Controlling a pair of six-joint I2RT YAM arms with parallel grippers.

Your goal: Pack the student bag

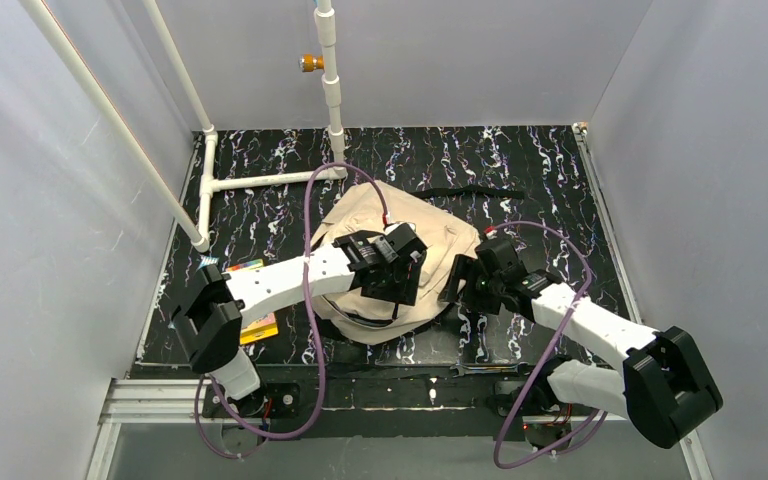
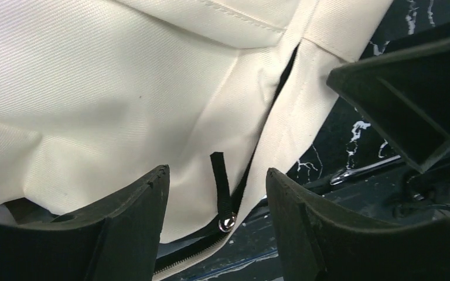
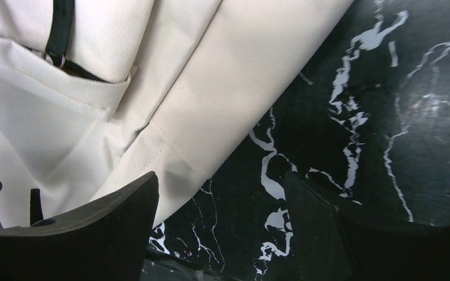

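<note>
A cream bag lies flat in the middle of the black marble table. My left gripper is over its front part, fingers apart with nothing seen gripped; a black zipper pull on the bag shows between them in the left wrist view. My right gripper stands open at the bag's right edge, over fabric and bare table. Colourful flat items, one a yellow pack, lie left of the bag, partly hidden by the left arm.
White pipes stand at the back left. A black strap extends behind the bag. The table's back right is clear. A wrench lies along the front edge.
</note>
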